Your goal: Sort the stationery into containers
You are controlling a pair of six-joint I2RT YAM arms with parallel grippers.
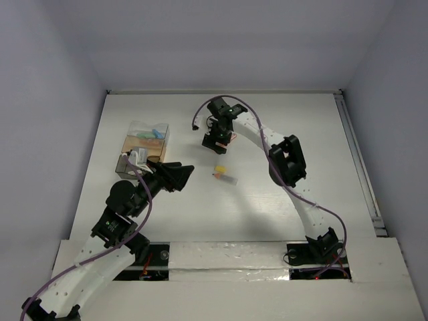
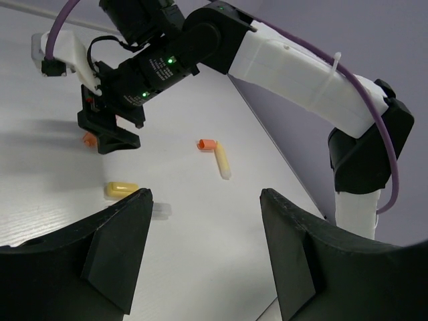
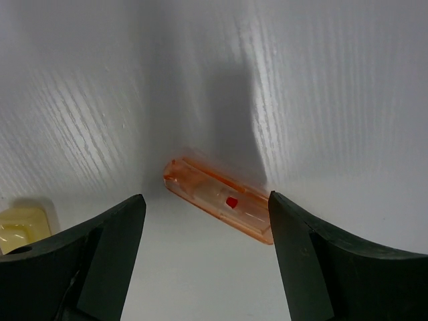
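Note:
In the right wrist view an orange translucent piece [image 3: 217, 199] lies on the table between the spread fingers of my right gripper, which is open and empty. From above, that gripper [image 1: 215, 145] hangs over the piece and mostly hides it. A yellow block [image 1: 220, 169] lies just nearer, beside a clear tube with an orange tip [image 1: 228, 178]. Further right, the left wrist view shows a small orange piece [image 2: 207, 144] and a pale yellow stick [image 2: 223, 161]. My left gripper stands open, nothing between its fingers, near the clear container [image 1: 135, 172].
Green and blue items [image 1: 151, 134] lie in the back part of the clear container at left; the left arm partly covers its front. The right forearm spans the table's right side. Front middle table is bare.

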